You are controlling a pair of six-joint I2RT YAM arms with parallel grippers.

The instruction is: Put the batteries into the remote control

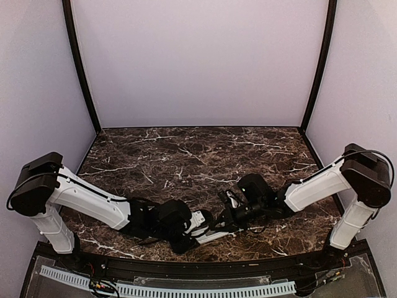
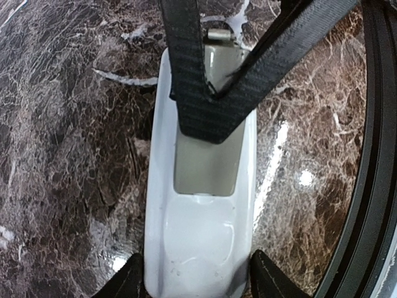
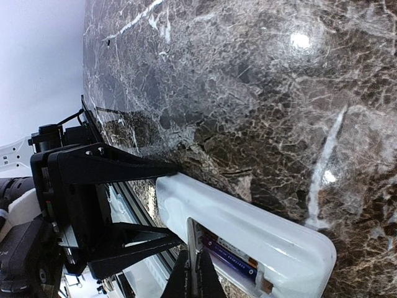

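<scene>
The white remote control (image 2: pixel 201 248) has its near end between the fingertips of my left gripper, which touch both sides. A thin grey battery cover (image 2: pixel 208 164) stands tilted up at the compartment, seen face-on in the left wrist view and almost edge-on in the right wrist view. My right gripper is shut, with that thin cover between its fingers. Inside the compartment, a purple battery (image 3: pixel 232 254) and part of another beside it show. The right fingers and the cover hide the rest. In the top view, both arms mostly hide the remote.
The dark marbled table (image 1: pixel 192 155) is clear behind both arms. Close by runs the table's black front edge (image 1: pixel 248 268). A small silvery piece (image 2: pixel 220 34) shows beyond the cover; I cannot tell what it is.
</scene>
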